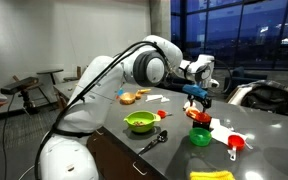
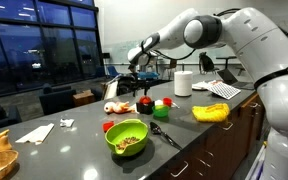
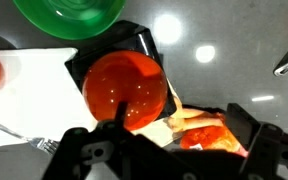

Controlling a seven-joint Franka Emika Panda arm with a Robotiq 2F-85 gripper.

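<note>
My gripper stands open, its two dark fingers apart in the wrist view and nothing held between them. A round red bowl (image 3: 124, 88) rests on a black square holder and lies largely to the left of the space between the fingers. In exterior view 1 the gripper (image 1: 202, 102) hangs just above the red bowl (image 1: 201, 117). A green bowl (image 3: 74, 14) is close beside the black holder (image 3: 142, 42). Orange-red food-like pieces (image 3: 212, 135) show partly behind the right finger.
A light green bowl with a pouring spout (image 2: 128, 137), a black utensil (image 2: 166, 134) and a yellow cloth-like item (image 2: 212, 113) share the counter. A red cup (image 1: 235, 142) stands near the green bowl. White paper (image 3: 44, 95) lies beside the holder. A white roll shows at the far right in exterior view 1.
</note>
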